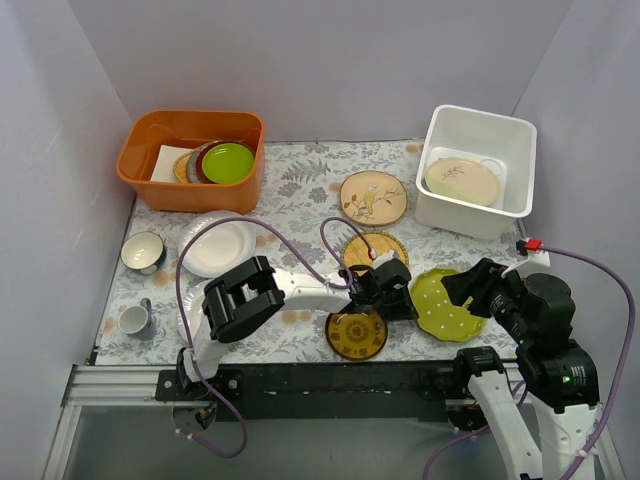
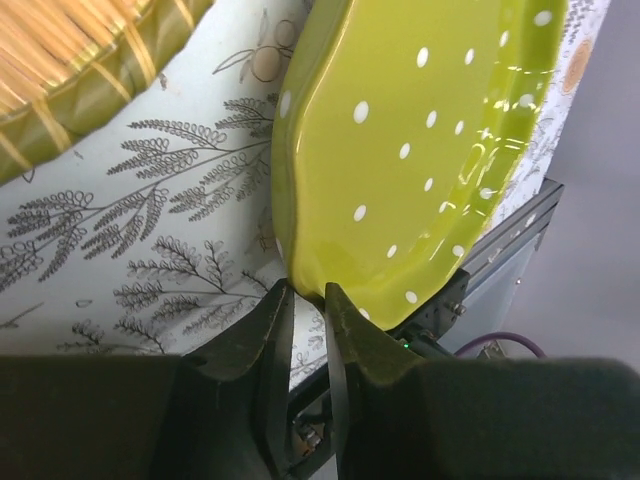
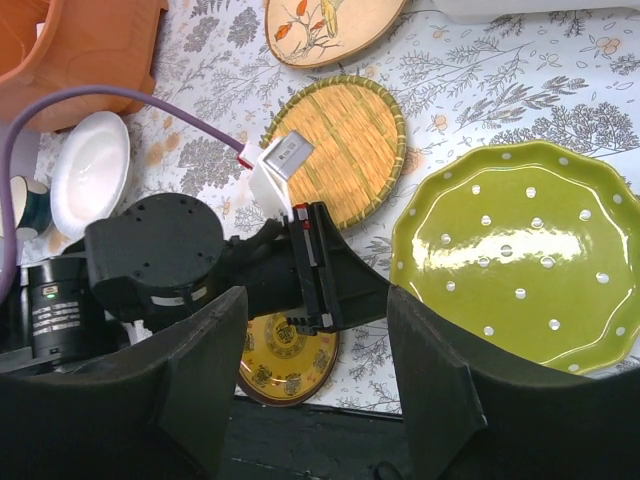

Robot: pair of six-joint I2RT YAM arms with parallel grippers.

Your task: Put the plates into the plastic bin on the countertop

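A green polka-dot plate lies at the right front; in the left wrist view my left gripper has its fingertips at the rim of this plate, close together, and I cannot tell if they grip it. My right gripper hangs above the right side, fingers apart, nothing between them. A woven plate, dark yellow plate, bird plate and white plates lie on the counter. The white bin holds a pale plate; the orange bin holds several plates.
Two mugs stand at the left. The counter's front edge and a metal rail lie below both arms. Bare patterned counter shows between the orange bin and the bird plate.
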